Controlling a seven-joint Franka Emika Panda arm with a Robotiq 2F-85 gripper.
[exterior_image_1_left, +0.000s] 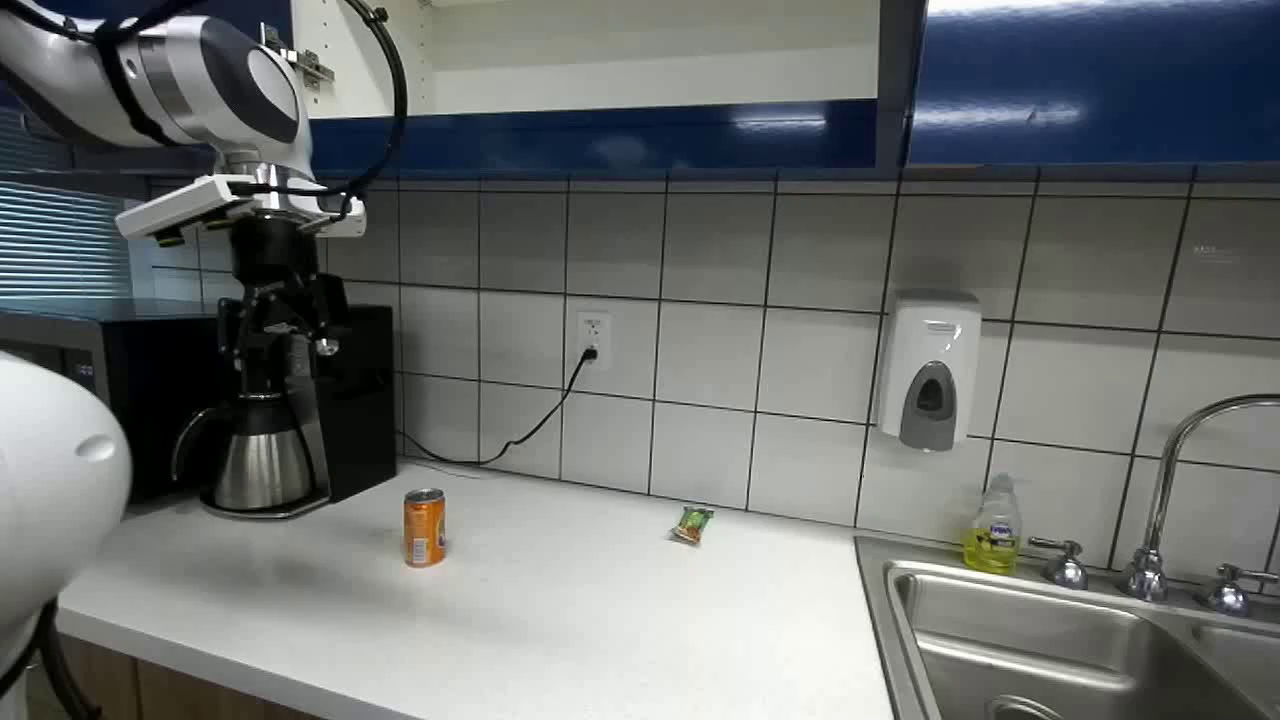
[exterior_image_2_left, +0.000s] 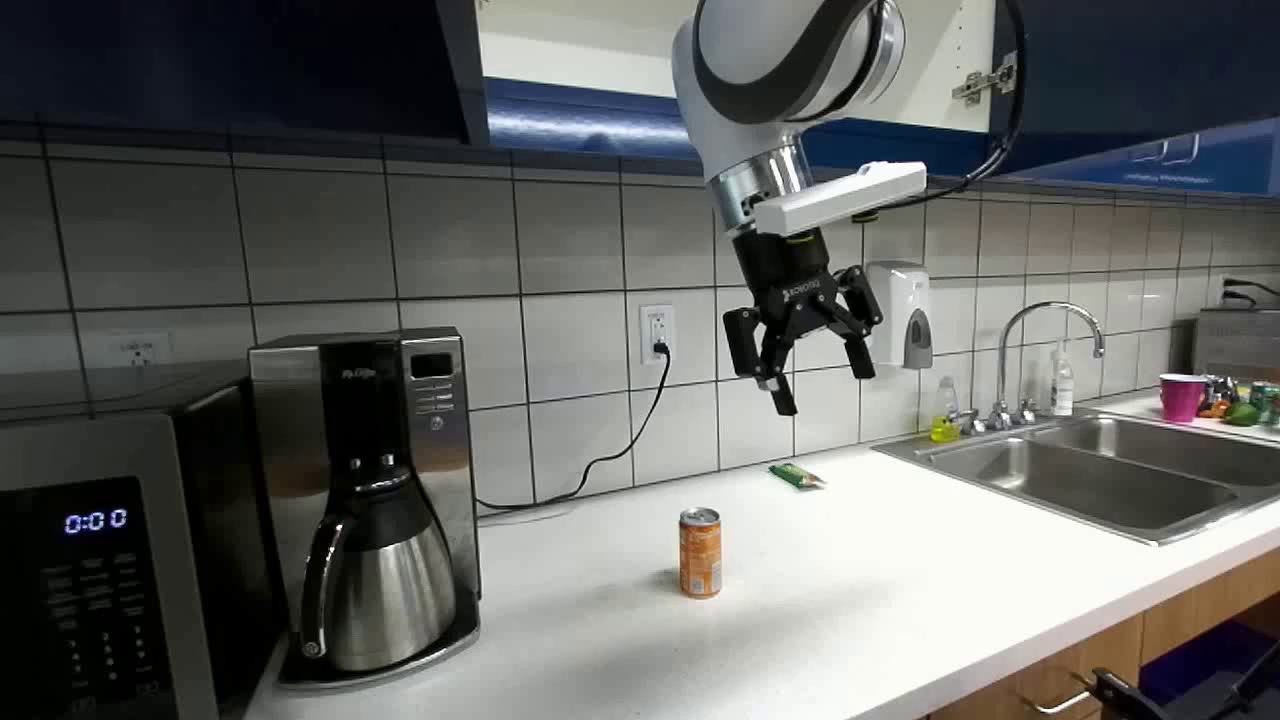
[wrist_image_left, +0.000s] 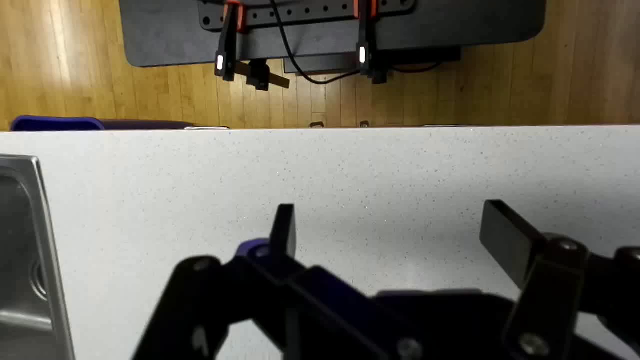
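Note:
My gripper (exterior_image_2_left: 822, 386) hangs high above the counter with its fingers spread wide. In the wrist view only bare white countertop shows between the fingers. An orange can (exterior_image_1_left: 425, 528) stands upright on the counter, well below the gripper and apart from it. Near the tiled wall lies a small green packet (exterior_image_1_left: 692, 524), flat on the counter. Neither the can nor the packet appears in the wrist view.
A coffee maker with a steel carafe (exterior_image_2_left: 390, 582) stands beside the microwave (exterior_image_2_left: 114, 576). The steel sink (exterior_image_1_left: 894, 624) has a yellow soap bottle (exterior_image_1_left: 993, 528) behind it. Overhead is an open cabinet (exterior_image_1_left: 648, 60). Much of the counter (exterior_image_2_left: 864, 564) is clear.

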